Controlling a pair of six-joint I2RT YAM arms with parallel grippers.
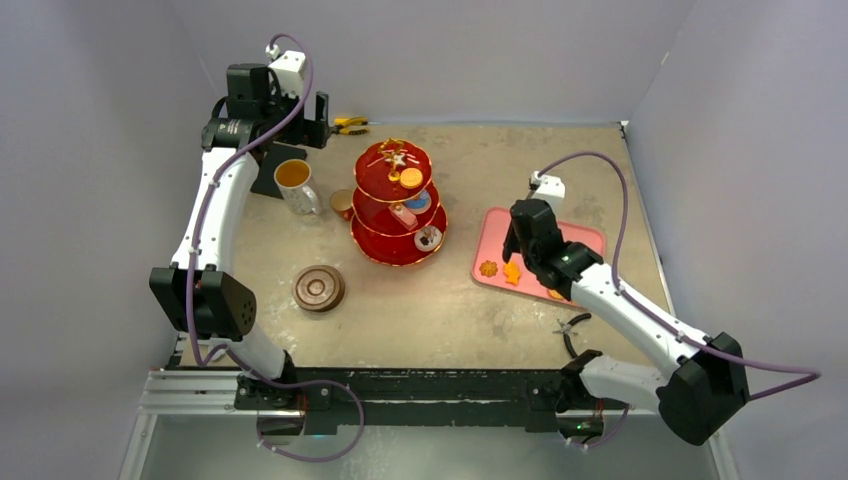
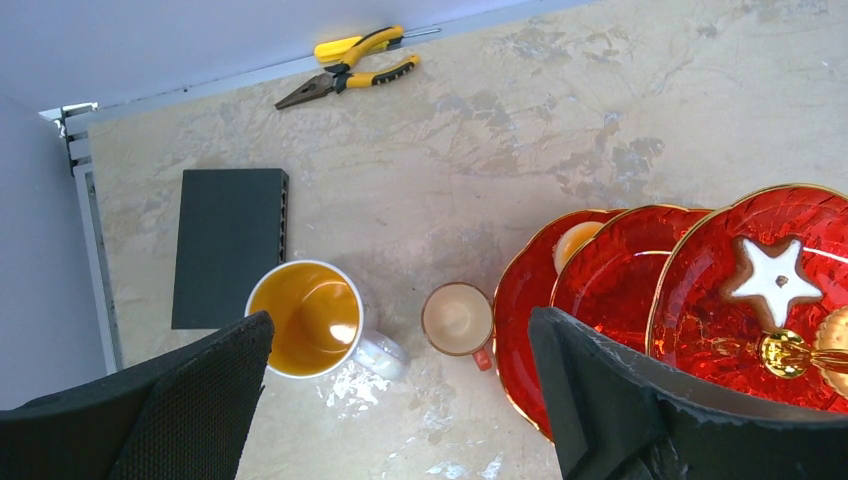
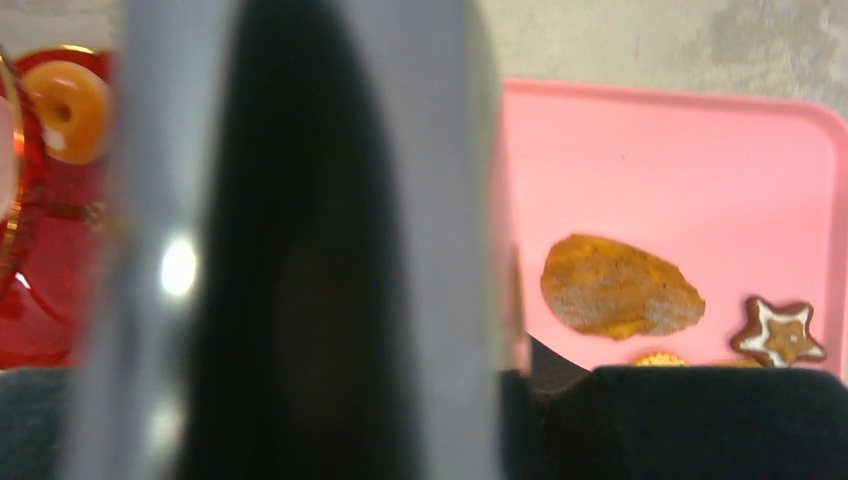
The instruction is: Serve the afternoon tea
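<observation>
My right gripper is shut on a blurred silver utensil (image 3: 440, 240) with a dark middle. It fills much of the right wrist view, and its lower end cannot be made out. That gripper hovers over the pink tray (image 3: 660, 160), where a brown pastry (image 3: 620, 290) and a star cookie (image 3: 780, 333) lie. More treats, including a flower-shaped one (image 1: 488, 269) and a fish-shaped one (image 1: 512, 272), sit along the near edge. The red three-tier stand (image 1: 385, 250) carries several sweets. Beyond the mug (image 1: 302, 198), my left gripper stands open and empty.
A small cup (image 2: 457, 318) stands between mug and stand. A brown round lid-like object (image 1: 319, 288) is at the front left. Yellow pliers (image 2: 365, 70) lie at the back, dark-handled pliers (image 1: 572, 340) below the tray. Bare table separates stand and tray.
</observation>
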